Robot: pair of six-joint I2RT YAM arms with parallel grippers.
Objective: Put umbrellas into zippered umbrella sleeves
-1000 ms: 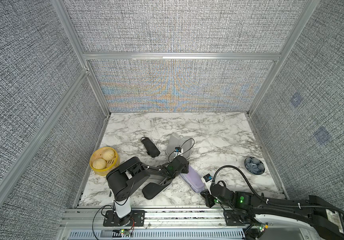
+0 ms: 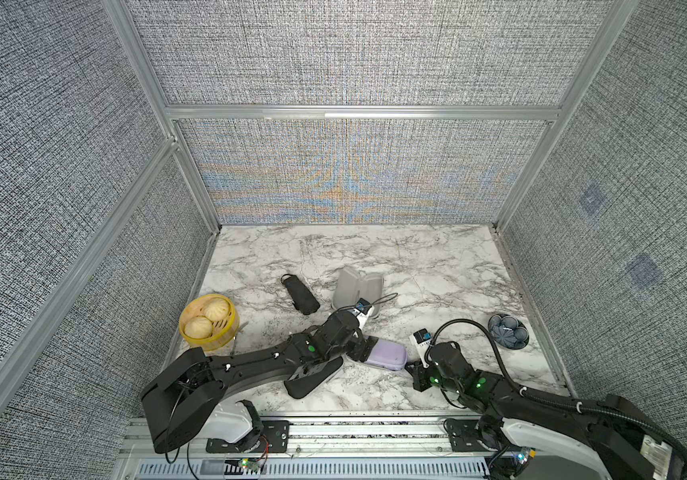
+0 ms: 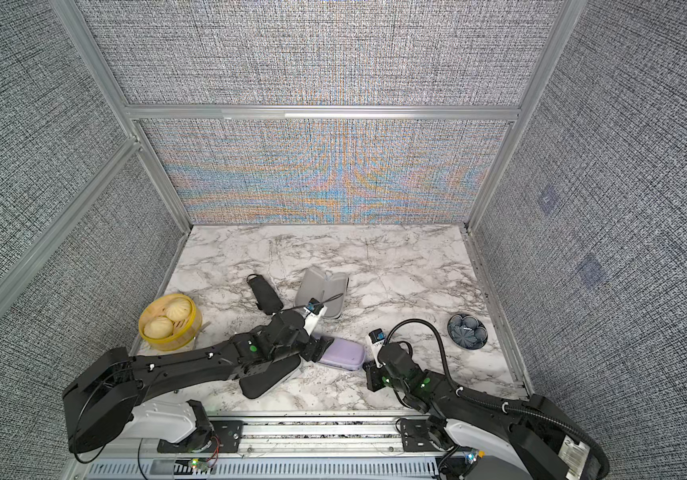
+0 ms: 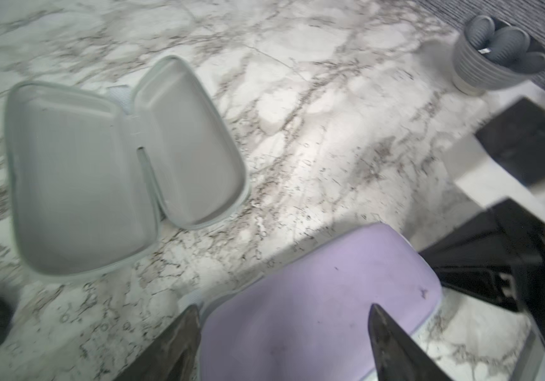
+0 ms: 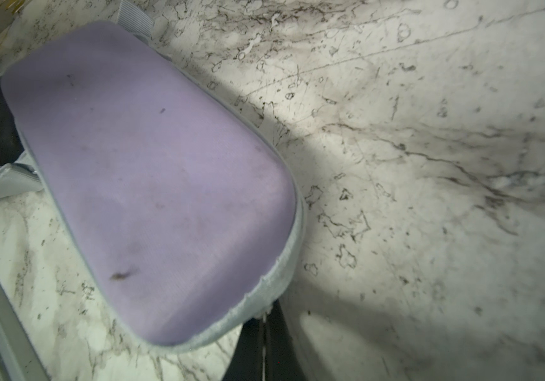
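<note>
A lilac zippered case (image 2: 385,355) lies closed at the front middle. My left gripper is open over one end of it, fingers either side in the left wrist view. My right gripper is shut at the pale zipper rim of the other end; whether anything thin is between its fingertips is unclear. An open grey case (image 4: 82,177) lies behind, empty. A folded black umbrella (image 2: 300,294) lies back left, and a black open case (image 2: 303,384) lies front left, partly under my left arm.
A yellow steamer with buns (image 2: 193,329) sits at the left, and a bowl (image 2: 508,344) with grey items at the right. The back of the table is otherwise clear.
The lilac case has turned from diagonal to nearly crosswise, its right end moving back. My right gripper has moved back with that end; the left arm has shifted and its elbow swung left.
</note>
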